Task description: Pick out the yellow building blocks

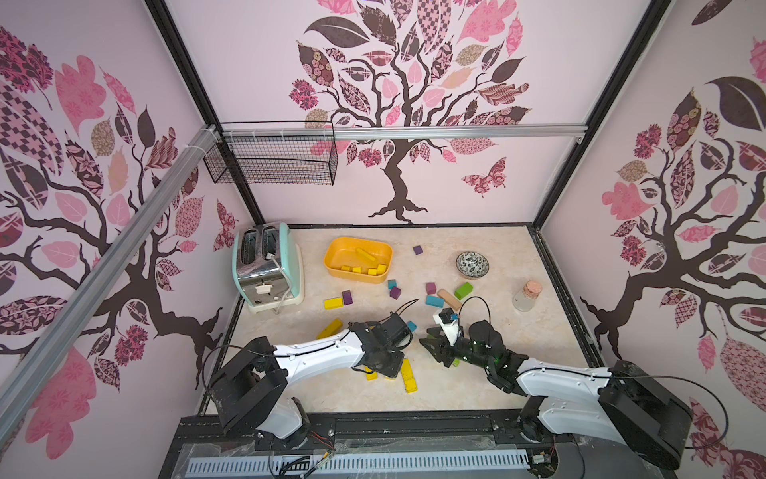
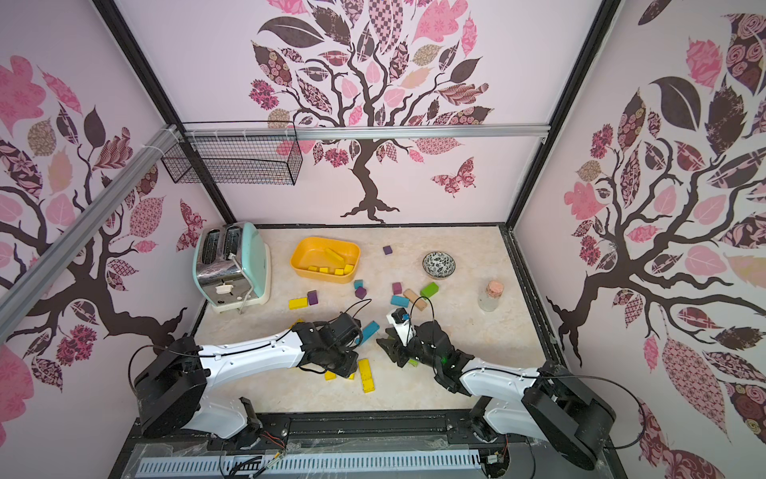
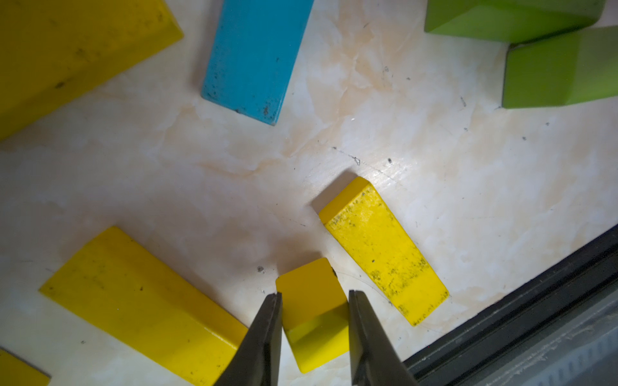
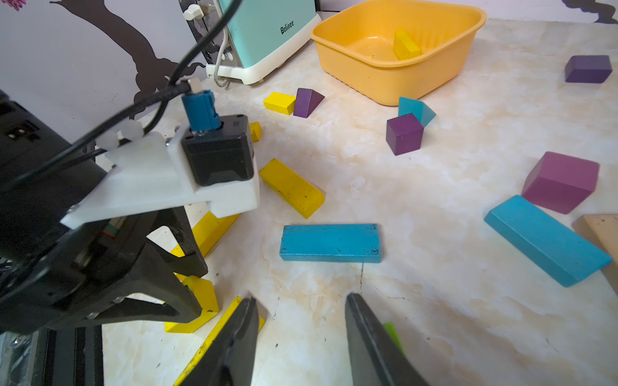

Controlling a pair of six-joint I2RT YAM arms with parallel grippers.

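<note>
In the left wrist view a small yellow block (image 3: 315, 315) is between the fingers of my left gripper, which is shut on it low over the table. A longer yellow block (image 3: 389, 254) lies just beside it, and another yellow block (image 3: 148, 305) rests on the other side. My right gripper is part open, its fingers apart with nothing between them. The orange basket (image 1: 335, 270) at the back holds several yellow blocks (image 1: 366, 255). More yellow lies on the table, including a block (image 1: 332, 303) in front of the basket.
Blue blocks (image 4: 331, 242), purple blocks (image 4: 404, 133) and green blocks (image 1: 463, 290) are scattered about the table. A toaster (image 1: 267, 263) stands at the back left. A patterned bowl (image 1: 472, 264) and a corked jar (image 1: 526, 297) are on the right, with bare table around them.
</note>
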